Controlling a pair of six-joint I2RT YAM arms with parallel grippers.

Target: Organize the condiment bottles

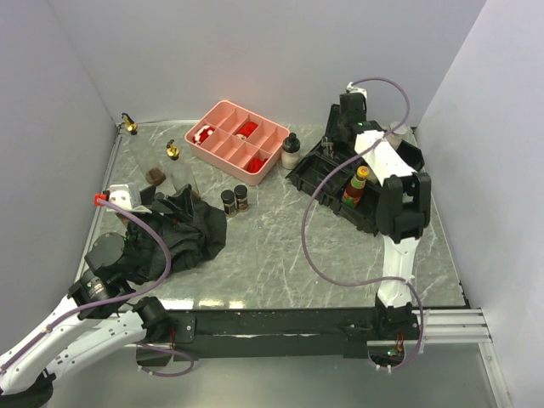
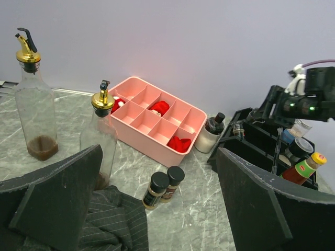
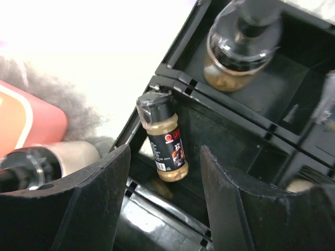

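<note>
My right gripper (image 1: 344,119) is over the black compartmented caddy (image 1: 310,183); in the right wrist view its fingers are apart above a small spice jar (image 3: 165,151), and I cannot tell what, if anything, they hold. A larger jar (image 3: 235,57) occupies another compartment, and an orange-capped sauce bottle (image 1: 354,191) is in the front. Two black-capped spice jars (image 1: 229,202) and a dark-topped white bottle (image 1: 291,153) stand outside. My left gripper is open and empty at left, facing two gold-spouted oil bottles (image 2: 39,120).
A pink divided tray (image 1: 219,143) with red items sits at the back. A dark cloth (image 1: 204,242) lies under the left arm. The table's front middle is clear, and walls border the back and sides.
</note>
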